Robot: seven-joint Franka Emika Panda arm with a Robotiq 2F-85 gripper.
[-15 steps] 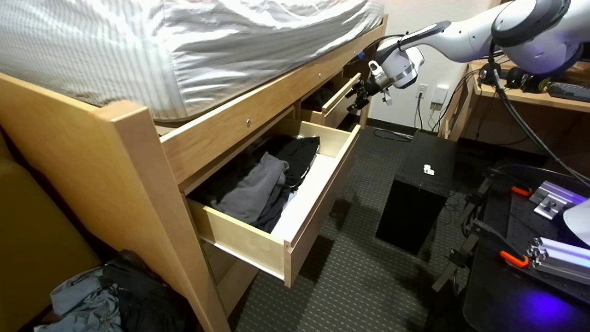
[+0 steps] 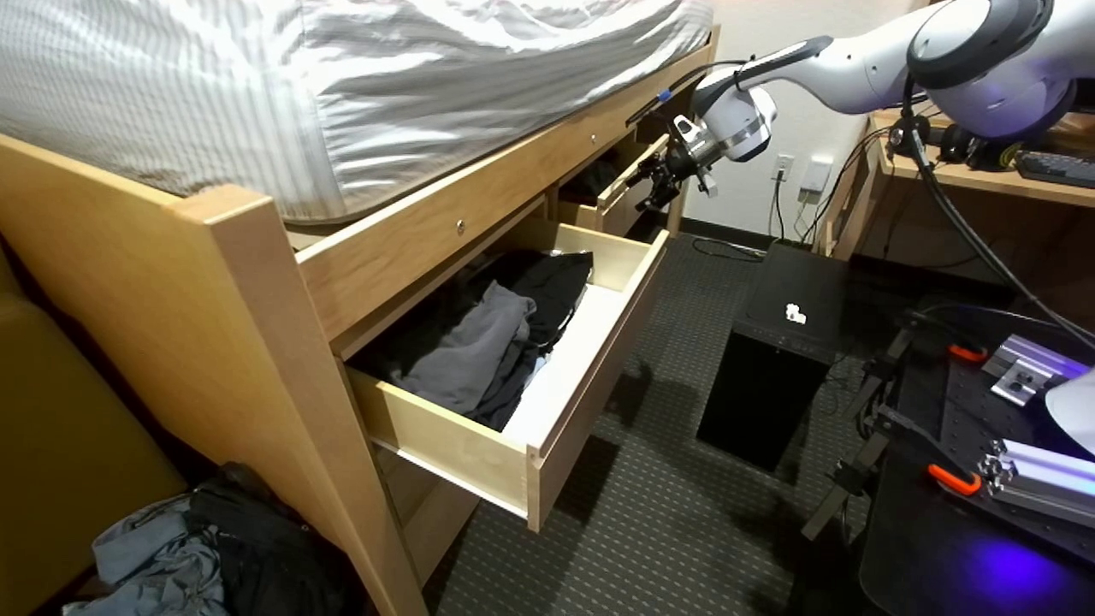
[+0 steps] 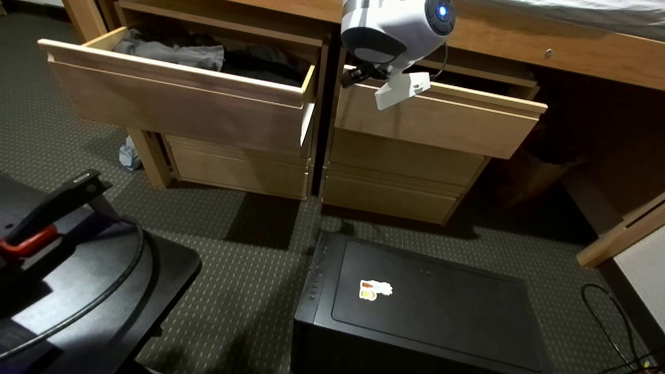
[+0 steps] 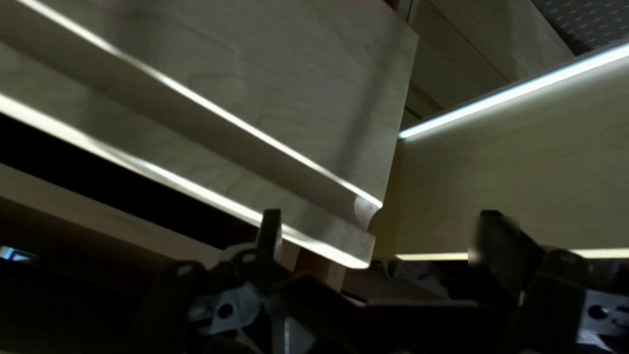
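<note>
My gripper [image 2: 638, 192] is at the front of the far wooden drawer [image 2: 624, 210], which stands partly pulled out under the bed. In the wrist view the fingers [image 4: 270, 230] are spread wide apart, and nothing shows gripped between them. The left finger overlaps the bright top edge of that drawer's front [image 4: 236, 171]; whether it touches cannot be told. The drawer front's corner falls between the two fingers in the picture. On the right lies the side wall of the neighbouring drawer [image 4: 513, 189]. That drawer [image 2: 600, 380] is pulled out farther and holds grey and black clothes [image 2: 467, 349].
A black computer case [image 3: 430, 299] stands on the carpet before the drawers. More clothes [image 2: 195, 554] lie on the floor by the bed's post. A black table [image 2: 955, 534] carries the arm's mount, and a desk [image 2: 985, 183] is at the back. Carpet between drawers and table is clear except for the computer case.
My gripper has shifted slightly left in the exterior view, farther over the far drawer's front, and the wrist has tilted a little. Both drawers look unmoved.
</note>
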